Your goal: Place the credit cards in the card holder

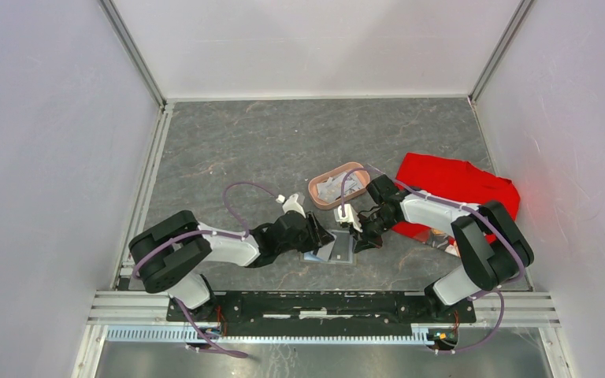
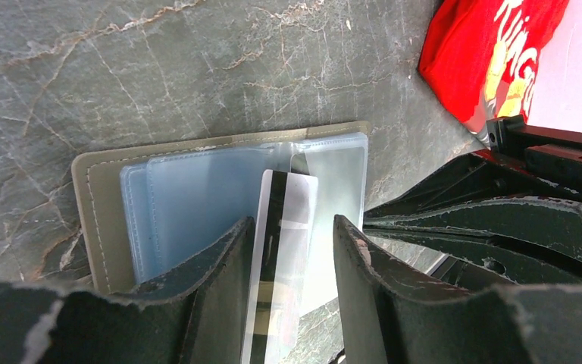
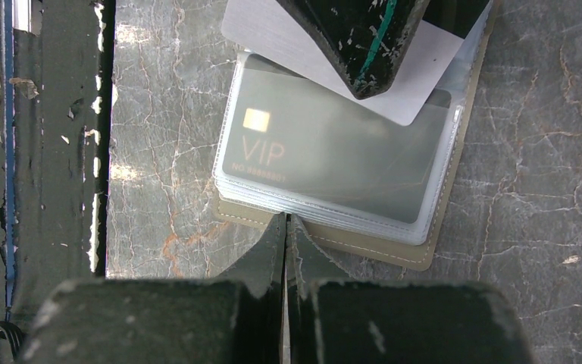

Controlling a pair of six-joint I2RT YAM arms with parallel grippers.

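Note:
The card holder (image 3: 326, 252) lies open at the table's front, a VIP card (image 3: 261, 152) inside one clear sleeve. A white credit card with a black stripe stands tilted over the fold, outside the sleeve; in the right wrist view it slants across the sleeve's upper part. My left gripper is open around this card, with a gap on the right finger's side. My right gripper is shut at the sleeve edge. The card's near end is hidden in the left wrist view.
An orange-pink tray (image 1: 313, 187) of cards stands behind the holder. Red cloth (image 1: 449, 185) lies to the right under the right arm. Both grippers are close together over the holder; the table's back left is clear.

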